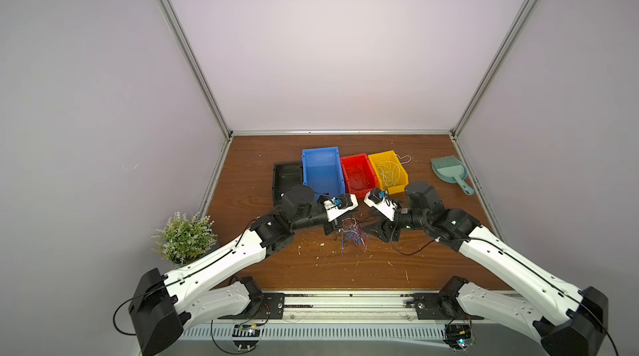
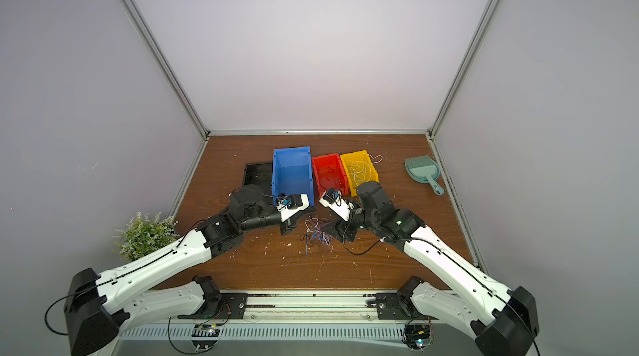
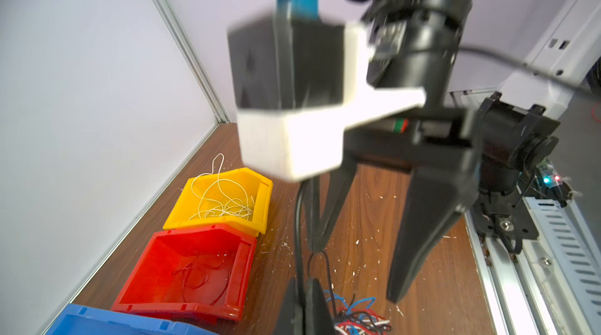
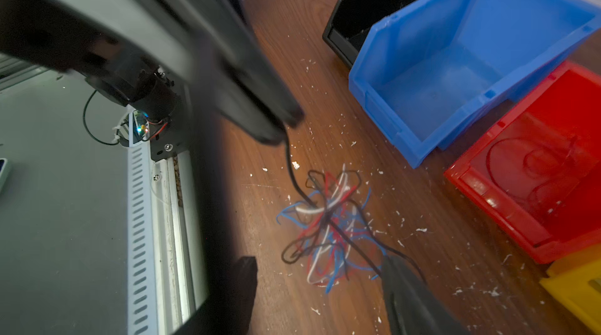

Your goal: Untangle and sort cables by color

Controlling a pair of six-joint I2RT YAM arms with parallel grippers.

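Note:
My left gripper is shut on a black cable (image 4: 290, 162), which runs down from its tips in the right wrist view. That cable drops to a tangle of red, blue, white and black cables (image 4: 338, 234) lying on the wooden table. Standing apart, the fingers of my right gripper are open with nothing gripped, beside the left one and over the tangle. Among the bins, the yellow one (image 3: 266, 209) has white cable in it, and the red one (image 3: 122, 303) has thin red cable. The blue bin (image 4: 369, 84) and black bin (image 4: 341, 40) look empty.
A green dustpan with brush (image 1: 450, 169) lies at the right of the table, and a potted plant (image 1: 186, 238) stands at the left. White scraps litter the wood. Both arms meet closely over the middle; the front of the table is mostly clear.

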